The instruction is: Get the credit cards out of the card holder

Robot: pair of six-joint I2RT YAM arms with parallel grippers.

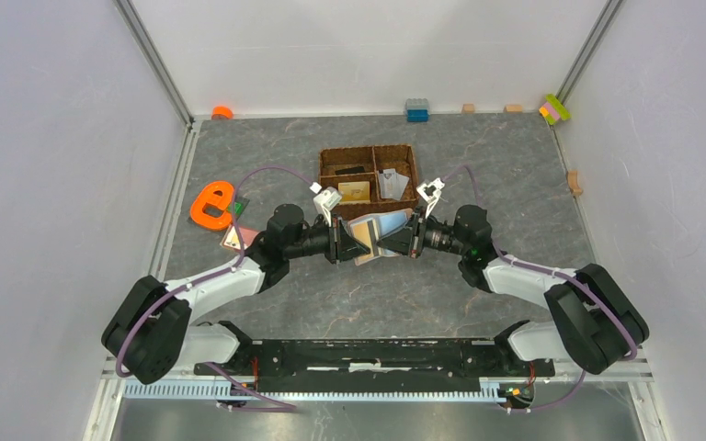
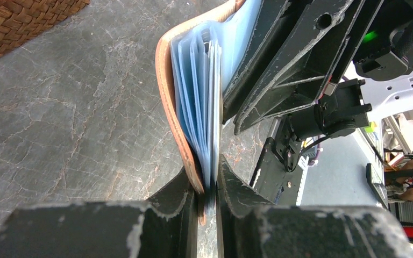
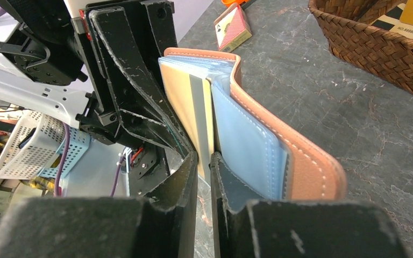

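The open card holder (image 1: 365, 225), tan outside with pale blue sleeves, hangs between my two grippers above the table. My left gripper is shut on its edge, with the tan cover and blue sleeves between the fingers. From the other side, my right gripper stands slightly open. Between its fingertips is the lower edge of a yellow card with a grey stripe (image 3: 200, 107), still among the sleeves in the right wrist view. A blue sleeve (image 3: 247, 145) lies beside the right finger. Whether both right fingers touch the card cannot be told.
Just behind the holder stands a divided woven basket (image 1: 368, 150) holding a yellow box and pale cards. An orange ring-shaped object (image 1: 210, 204) and a small pink-and-white box (image 1: 235, 240) lie at the left. The table's front middle is clear.
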